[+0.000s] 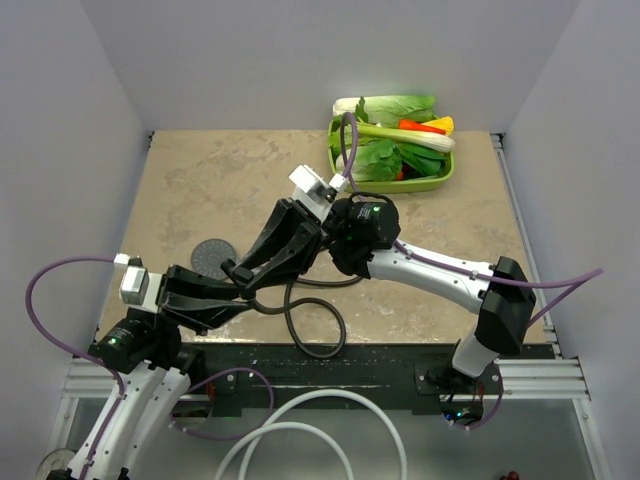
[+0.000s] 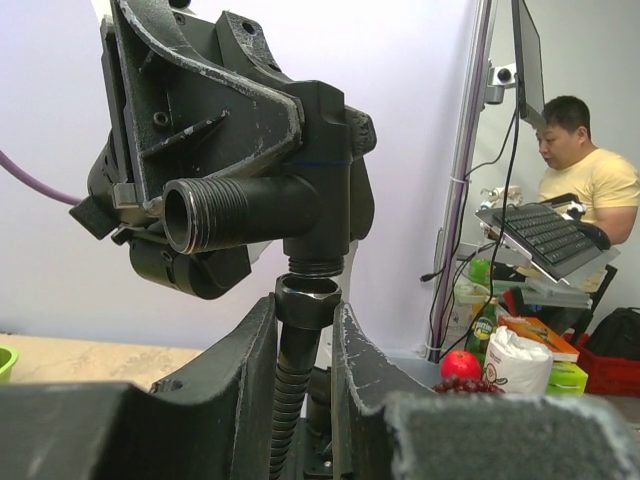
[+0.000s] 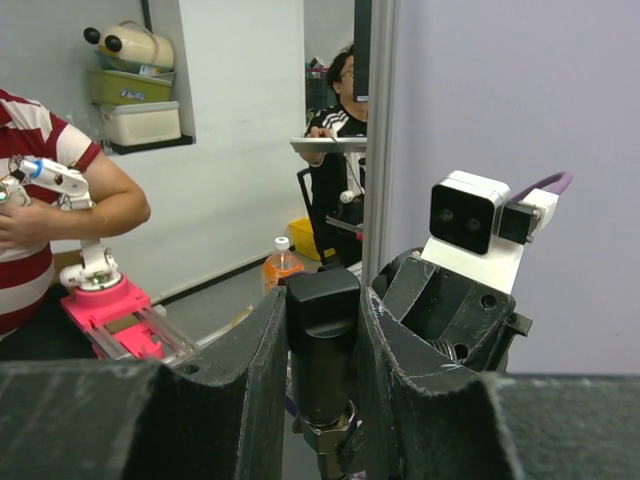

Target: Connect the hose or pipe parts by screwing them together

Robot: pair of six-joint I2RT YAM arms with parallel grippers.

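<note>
A black threaded tee fitting (image 2: 320,190) stands just over the nut (image 2: 306,300) of the black hose (image 1: 330,318), thread showing between them. My left gripper (image 1: 243,298) is shut on the hose end at the nut. My right gripper (image 1: 242,270) is shut on the fitting from above and to the right; its fingers sit either side of the fitting's top. The hose hangs down and loops on the counter. A grey shower head (image 1: 210,255) lies behind the grippers, partly hidden.
A green basket of vegetables (image 1: 440,172) stands at the back right. The counter (image 1: 190,180) is clear at the back left. White hose loops (image 1: 385,425) lie below the front edge. People sit beyond the side walls in the wrist views.
</note>
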